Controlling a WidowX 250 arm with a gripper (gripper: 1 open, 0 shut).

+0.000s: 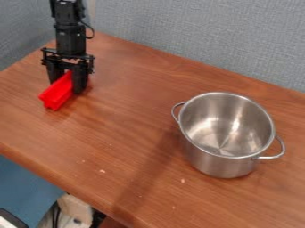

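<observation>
A red block (56,93) lies tilted on the wooden table at the upper left. My black gripper (67,75) is lowered over its back end, fingers around that part; whether they are closed on it is hard to see, as the gripper hides that end.
A steel pot (226,134) with two side handles stands on the right of the table (149,196). The middle of the table is clear. The table's edge runs along the lower left, with blue floor and some clutter beyond it.
</observation>
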